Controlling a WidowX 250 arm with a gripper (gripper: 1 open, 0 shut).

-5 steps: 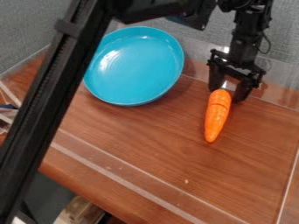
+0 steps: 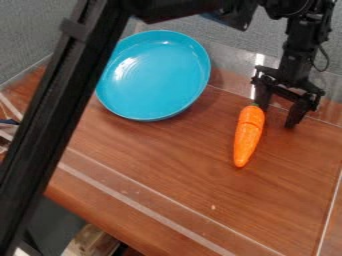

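Note:
An orange toy carrot [image 2: 249,135] lies lengthwise on the wooden table, its wide end toward the back. My black gripper [image 2: 278,108] is low just behind and to the right of that end; whether its fingers are open or shut is hard to make out. A light blue plate [image 2: 152,75] lies at the back left.
A black frame bar [image 2: 54,130] crosses the left of the view. The wooden table [image 2: 187,210] is clear in front of the carrot. A grey wall or mat runs along the back.
My gripper has shifted a little to the right, away from the carrot's wide end. The carrot and the plate look unmoved.

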